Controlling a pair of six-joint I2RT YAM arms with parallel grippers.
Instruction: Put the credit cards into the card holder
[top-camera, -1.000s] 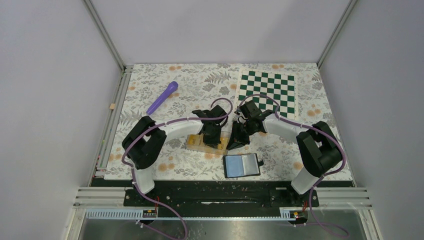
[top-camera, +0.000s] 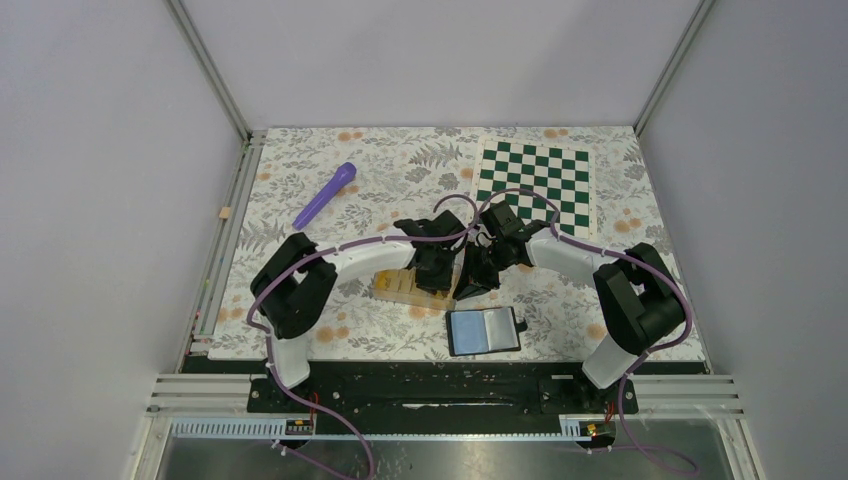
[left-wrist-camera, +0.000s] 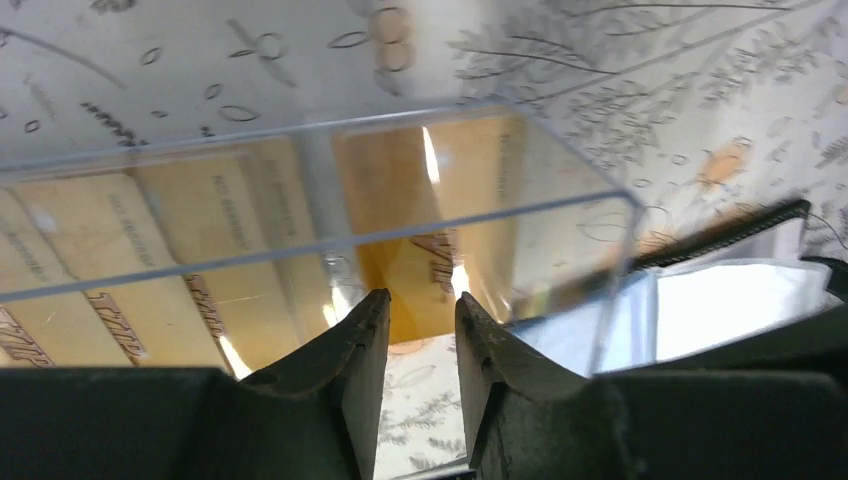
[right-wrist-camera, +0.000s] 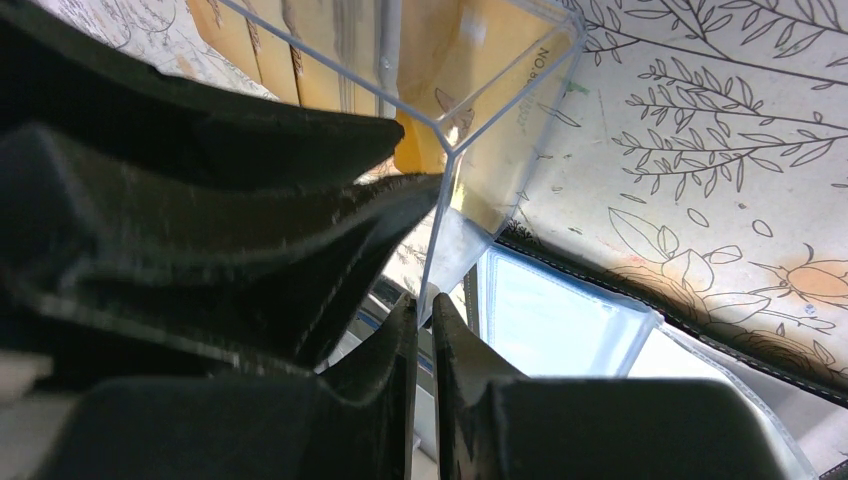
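Observation:
Gold cards stand in a clear plastic box. One orange card is set apart from the others, near the box's right end. My left gripper is open over this card; whether its fingers touch the card I cannot tell. In the right wrist view, my right gripper is shut on the clear wall at the box's corner. The card holder lies open and flat by the front table edge, with a pale blue pocket on its left side and a whitish one on its right.
A purple stick lies at the back left, and a green checkered board at the back right. Both arms meet closely over the box. Patterned table is free left of the card holder.
Over the last second my left gripper has shifted right along the box toward its right end, slowing in the latter half. The right arm, the box and the card holder look unmoved.

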